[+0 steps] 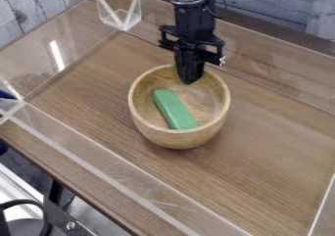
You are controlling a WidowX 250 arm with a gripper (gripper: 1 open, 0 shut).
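A round tan wooden bowl (213, 118) sits near the middle of the table, holding a green rectangular block (174, 110) that lies slanted inside it. My black gripper (189, 71) hangs from the top of the view over the bowl's back rim, its tip low at the back of the bowl. It looks shut, and nothing shows between its fingers.
A white wire-like or folded object (119, 12) stands at the back left of the wooden table. The table is clear to the right and front of the bowl. Black cables (26, 206) hang at the lower left, beyond the table's edge.
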